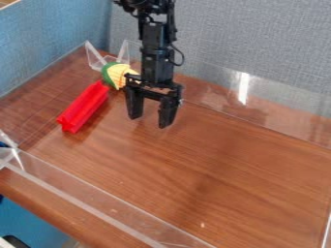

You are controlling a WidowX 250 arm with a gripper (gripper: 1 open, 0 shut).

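Note:
My black gripper (151, 112) hangs upright over the back middle of the wooden table, its two fingers apart with nothing between them. To its left a red elongated object (83, 107) lies on the table. Just behind and left of the gripper sits a yellow and green object (119, 73), partly hidden by the arm.
The wooden table is clear across the middle and right. Clear plastic edges run along the back and front. A blue padded panel (37, 48) stands at the left, a grey wall (258, 48) behind.

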